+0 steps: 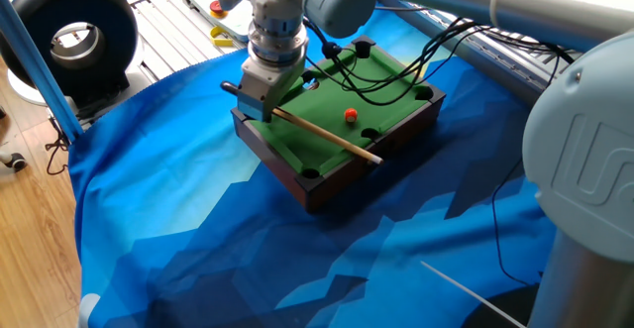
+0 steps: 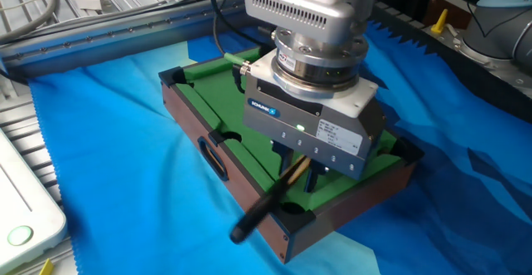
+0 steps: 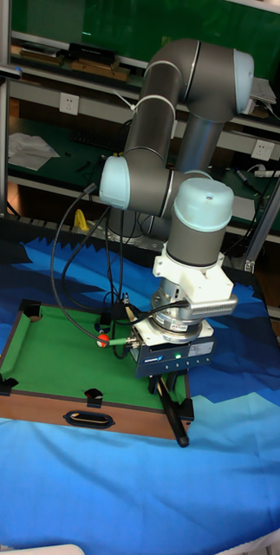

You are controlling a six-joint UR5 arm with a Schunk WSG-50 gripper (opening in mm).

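A small pool table (image 1: 297,150) with green felt and a dark wooden frame stands on the blue cloth. The cue (image 1: 327,135) lies slantwise across it, its pale tip over the rim near a side pocket. Its black handle (image 2: 259,213) sticks out past the corner. My gripper (image 2: 297,169) is low over that corner, pointing down, one finger on each side of the cue; whether they press on it is unclear. An orange-red ball (image 1: 351,115) rests on the felt beyond the cue.
Black cables (image 1: 416,75) from the arm hang over the far side of the pool table. A metal rail (image 2: 125,42) runs along the cloth's edge. A thin white rod (image 1: 471,293) lies on the cloth. The cloth in front of the table is clear.
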